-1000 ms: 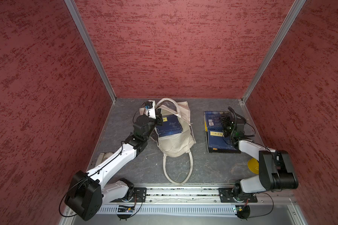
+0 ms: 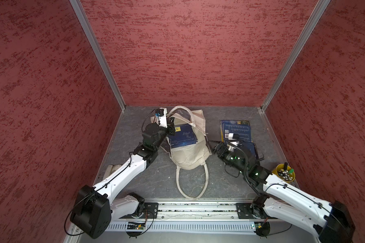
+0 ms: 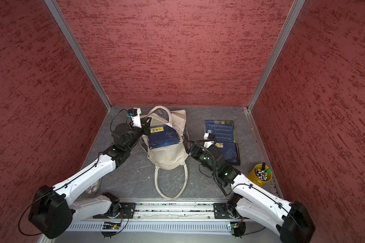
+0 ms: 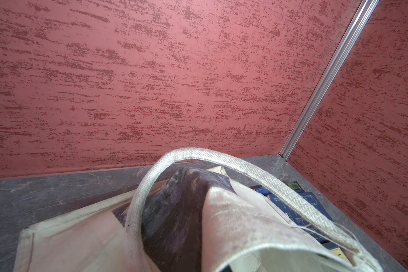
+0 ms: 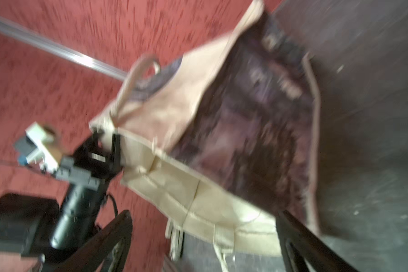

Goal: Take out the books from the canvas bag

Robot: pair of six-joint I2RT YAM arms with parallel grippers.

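Note:
The cream canvas bag (image 2: 188, 156) lies mouth open in the middle of the table, its dark printed side (image 5: 258, 122) facing the right wrist camera. Inside it a blue book (image 2: 182, 135) with a yellow label shows from above. At the bag's left edge, near a handle base, my left gripper is shut on the canvas rim. To the right of the bag, close to its side, my right gripper is open, with empty space between its fingers. Two blue books (image 3: 219, 130) lie out on the table at the right, partly covered by the right arm.
A yellow cup (image 3: 258, 175) of small items stands by the right edge. A looped handle (image 4: 204, 154) rises above the bag, and another handle (image 2: 192, 197) lies toward the front. The table's left side is mostly bare.
My right gripper has swung left from over the books on the table to beside the bag. The left arm and the bag hold nearly still.

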